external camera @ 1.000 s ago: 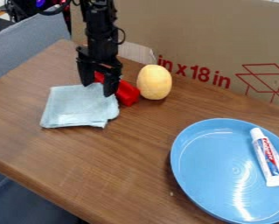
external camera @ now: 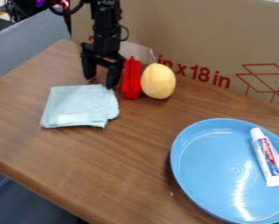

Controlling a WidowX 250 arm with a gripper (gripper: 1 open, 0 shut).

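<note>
My black gripper [external camera: 101, 66] hangs low at the back of the wooden table, its fingers spread open, just left of a red object [external camera: 132, 79] and behind a folded light-blue cloth [external camera: 79, 106]. Nothing clearly shows between the fingers, though the view there is small. A yellow, potato-like object [external camera: 158, 81] stands right of the red object, close to it.
A blue plate [external camera: 218, 175] at the right holds a toothpaste tube [external camera: 268, 157]. A cardboard box [external camera: 223, 39] stands along the back. The wooden table's [external camera: 118, 175] front middle is clear. A grey padded surface lies beyond the left edge.
The gripper has moved slightly up and right. The red object now stands more upright and further back, beside the yellow object.
</note>
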